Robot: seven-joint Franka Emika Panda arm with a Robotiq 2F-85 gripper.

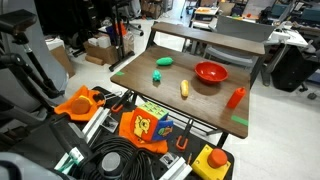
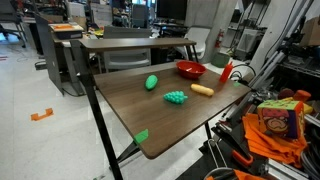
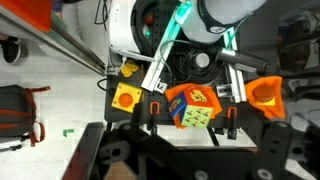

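Observation:
On the brown table [image 1: 205, 105] lie several small objects. A red bowl [image 1: 211, 71] sits towards the back, with a red upright object [image 1: 236, 98] to its right. In front of the bowl lies a yellowish elongated piece [image 2: 202, 90]. To the left are a teal lumpy piece [image 2: 175, 97] and a green oval one [image 2: 151, 82]. Dark parts of my gripper fill the bottom of the wrist view, which looks down on the floor side of the table. How far its fingers stand apart does not show clearly. None of the table objects is near it.
An orange bag with a multicoloured box [image 3: 193, 105] lies beside the table edge, between two orange-and-black clamps. A yellow emergency-stop box [image 1: 211, 162] stands near it. Coiled black cables [image 1: 112, 158] lie at the front. The tabletop's middle is largely clear.

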